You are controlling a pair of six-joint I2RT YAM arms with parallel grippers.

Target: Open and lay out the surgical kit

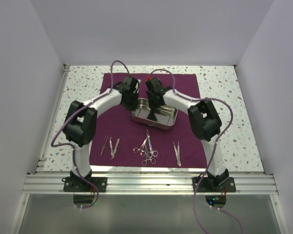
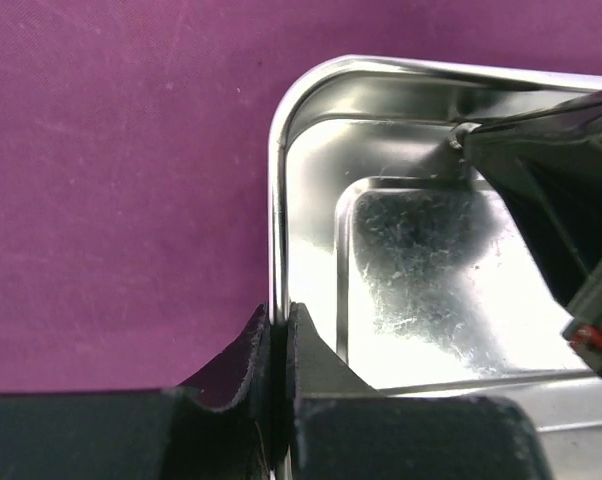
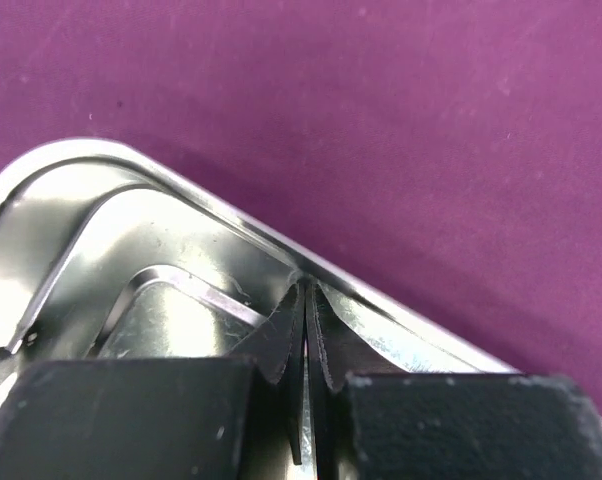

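Observation:
The steel tray (image 1: pixel 161 124) sits on the purple cloth (image 1: pixel 122 131). My left gripper is shut on its left rim (image 2: pixel 277 220). In the right wrist view my right gripper is shut with nothing between its fingers, its tips down inside the tray against the far wall. A faint thin curved mark (image 3: pixel 236 287) lies on the tray floor just left of those tips; whether it is a needle or a scratch I cannot tell. The left wrist view has the right gripper's dark finger (image 2: pixel 541 190) close to a small round stud (image 2: pixel 462 134).
In front of the tray lie several scissors or clamps (image 1: pixel 148 154). Tweezers (image 1: pixel 104 145) and slim instruments (image 1: pixel 115 148) are at the front left, another pair (image 1: pixel 177 154) at the front right. Both arms crowd the space above the tray. The cloth's front middle-left is bare.

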